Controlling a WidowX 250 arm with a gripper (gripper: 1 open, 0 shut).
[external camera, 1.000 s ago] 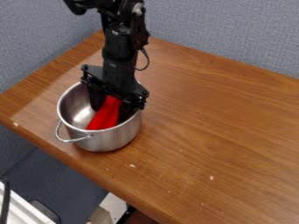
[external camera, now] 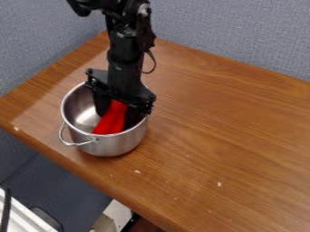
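My black gripper (external camera: 119,100) reaches down into a steel pot (external camera: 123,142) at the left of the wooden table. It is shut on a red object (external camera: 111,122), which lies elongated inside the pot, angled toward the front. The gripper's fingertips and the upper end of the red object are partly hidden by the dark housing and the rim.
The wooden table (external camera: 230,154) is clear to the right and behind. A grey-blue padded wall runs along the back and left. At the lower left, past the table's edge, are white and dark items on the floor.
The gripper, red object and pot have shifted very slightly to the right; otherwise the scene looks the same.
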